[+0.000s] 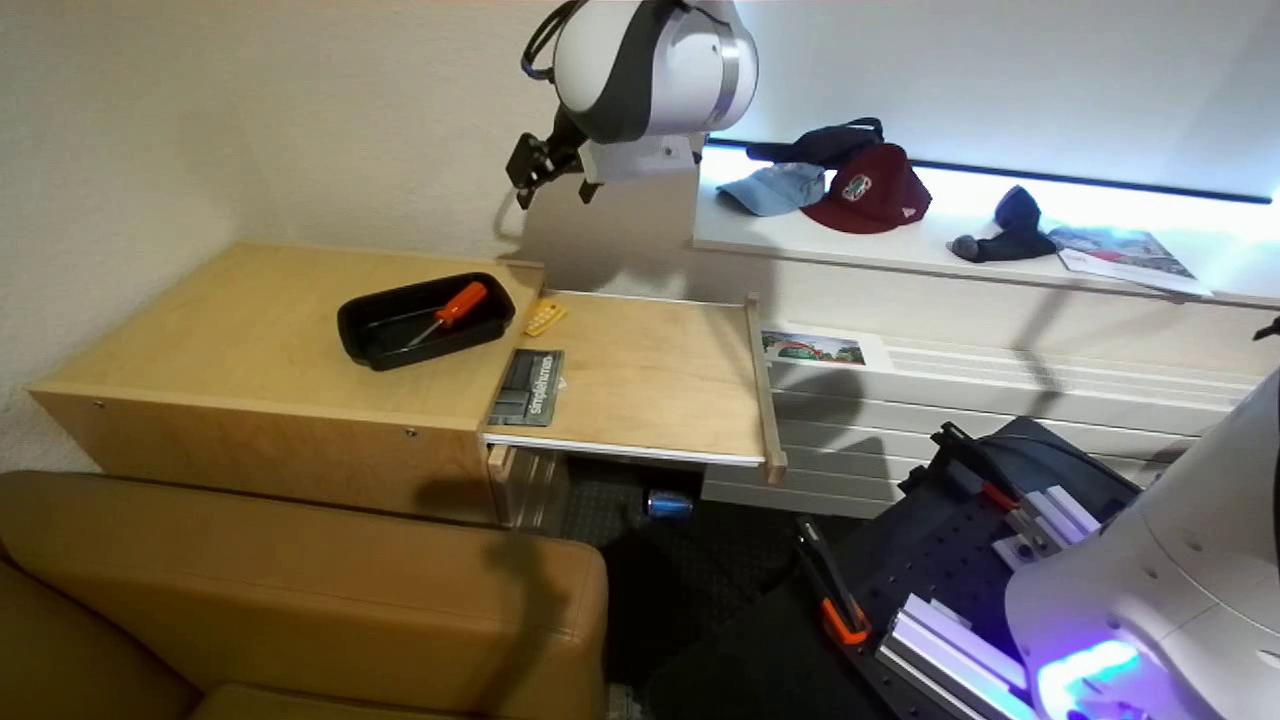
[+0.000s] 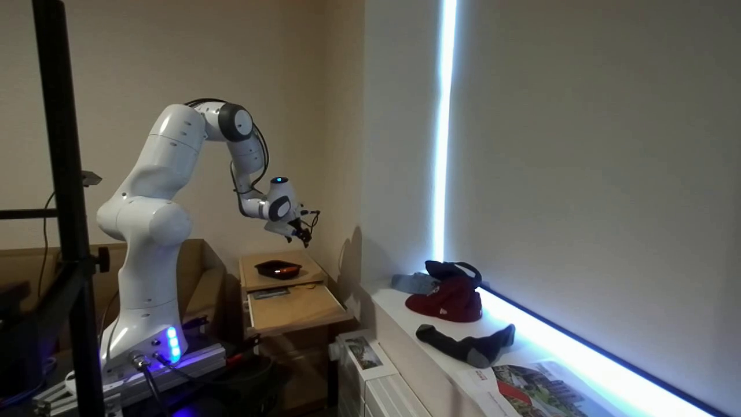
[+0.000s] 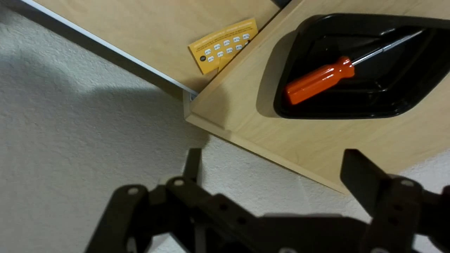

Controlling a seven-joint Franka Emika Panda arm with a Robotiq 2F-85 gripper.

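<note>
My gripper is open, its two dark fingers wide apart with only wall and cabinet edge showing between them. In exterior view 1 the gripper [image 1: 554,192] hangs in the air near the back wall, higher than the cabinet top. On that top sits a black tray [image 1: 372,342], with an orange-handled screwdriver [image 3: 317,83] lying inside it. Beside the cabinet, the pulled-out drawer [image 1: 660,372] holds a yellow card [image 3: 225,44] close to the cabinet's edge and a dark grey packet [image 1: 528,388] toward its front left.
Caps [image 1: 866,190], a dark sock [image 1: 1005,228] and a magazine [image 1: 1134,257] lie on the windowsill. A tan sofa [image 1: 300,552] stands in front of the cabinet. Much of the cabinet top [image 1: 216,324] is bare. On the floor below the drawer lies a blue can [image 1: 668,504].
</note>
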